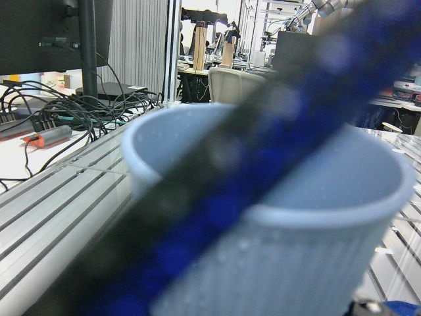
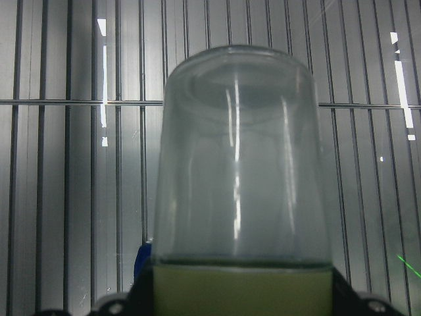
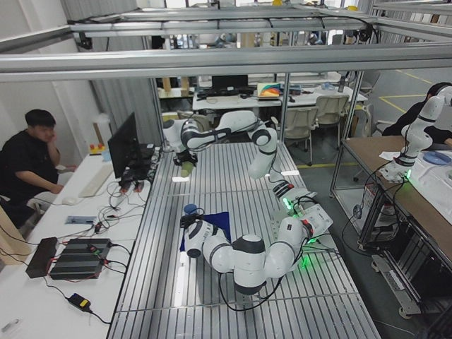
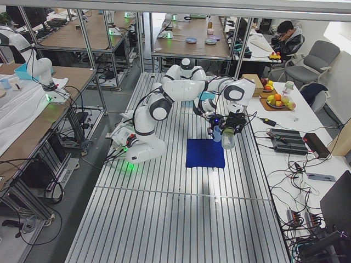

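A light blue cup (image 3: 190, 208) (image 4: 217, 134) (image 1: 276, 263) is at my left gripper (image 3: 192, 219), above or on a dark blue cloth (image 3: 220, 221) (image 4: 205, 156). The cup fills much of the left wrist view, crossed by a blurred dark-and-blue band; whether the fingers grip it is unclear. My right gripper (image 3: 186, 162) is shut on a clear jar with a pale green band (image 3: 186, 170) (image 4: 227, 141) (image 2: 240, 164), held over the slatted table at the far end in the camera left view.
Along one side, a white desk (image 3: 85, 176) carries a monitor (image 3: 124, 145), cables and black boxes, with a seated person beside it. A fruit plate (image 4: 279, 106) stands on that desk. Much of the slatted table (image 4: 175, 224) is clear.
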